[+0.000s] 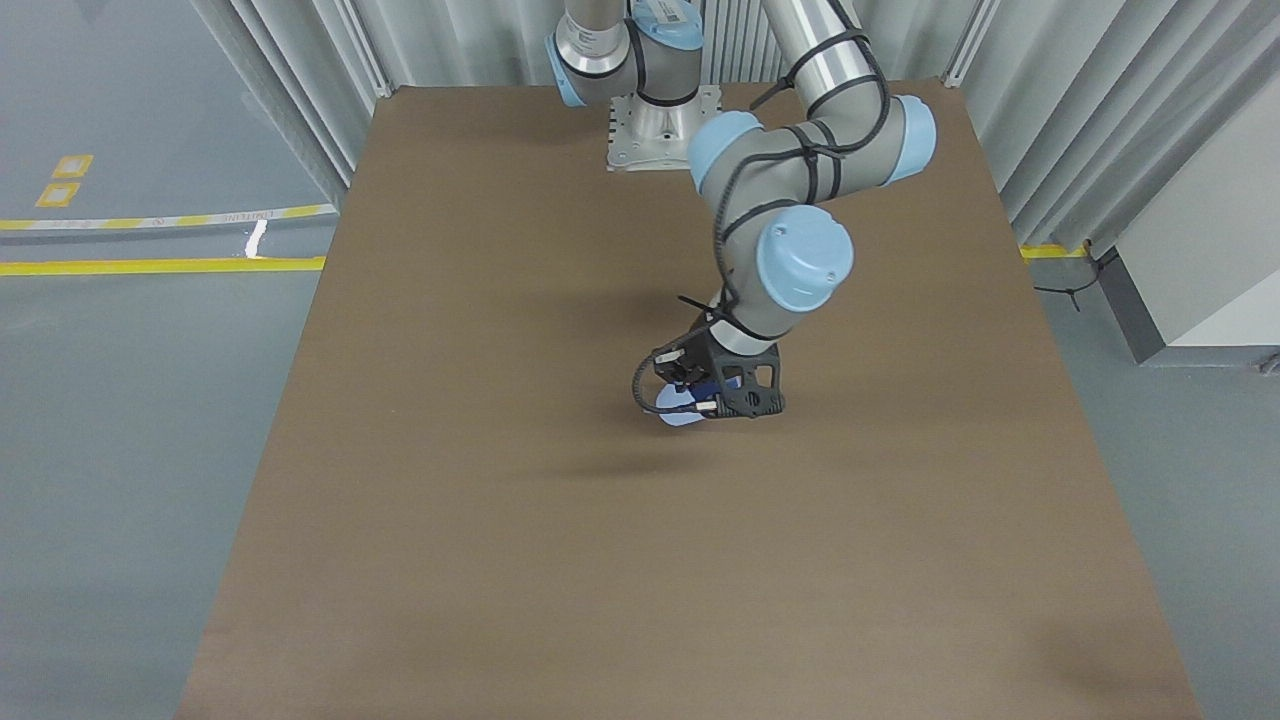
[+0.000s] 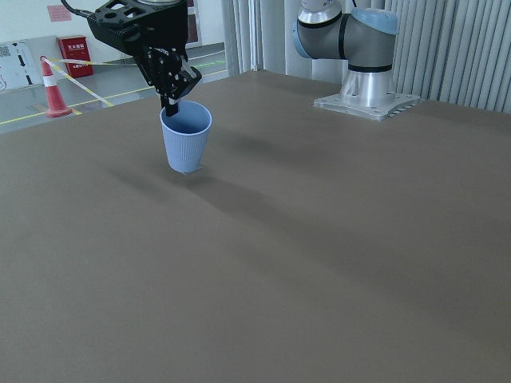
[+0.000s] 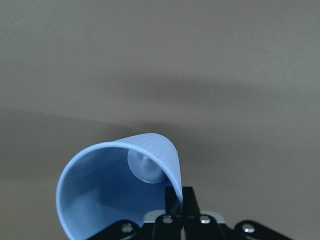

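A light blue ribbed cup [image 2: 185,149] stands upright below my gripper [image 2: 172,102], whose fingertips sit at its rim in the left view. From the wrist, the cup [image 3: 104,186] shows its open mouth, and my gripper is shut on its right-hand rim. From the front, the cup [image 1: 675,412] is mostly hidden under the black gripper. Whether the cup's base touches the table [image 2: 279,263] is hard to tell.
My arm [image 1: 657,132] is mounted at the back of the brown table [image 1: 480,480]. The rest of the tabletop is clear. A red cone [image 2: 56,100] stands on the floor beyond it.
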